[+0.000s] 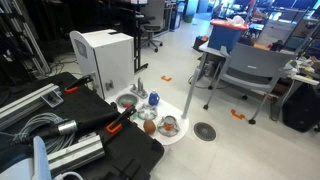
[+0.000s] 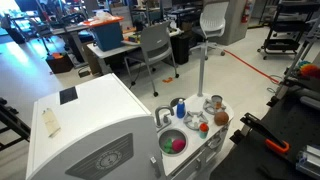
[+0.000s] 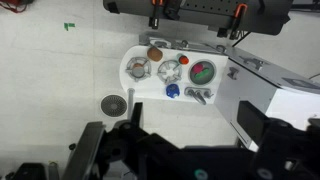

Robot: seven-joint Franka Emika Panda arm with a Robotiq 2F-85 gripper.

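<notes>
In the wrist view my gripper is open, its two dark fingers wide apart with only pale floor showing between them. Ahead of the fingertips lies a white toy-kitchen counter point(image 3: 155, 92). On it are a blue item point(image 3: 173, 90), a small red-orange item point(image 3: 183, 60), a brown round item point(image 3: 154, 54) and two metal, burner-like rounds. A round metal sink point(image 3: 202, 72) holds small coloured things, pink or red among them. Beside the sink sits a grey faucet point(image 3: 200, 96). Neither exterior view clearly shows the gripper.
A tall white cabinet point(image 1: 105, 62) stands at the sink end of the counter. Black tables point(image 1: 130, 153) with orange-handled clamps border the counter. A metal post point(image 2: 201, 75) rises by its edge. Open floor with a round drain point(image 1: 205, 131) lies beyond, near grey chairs point(image 1: 250, 72).
</notes>
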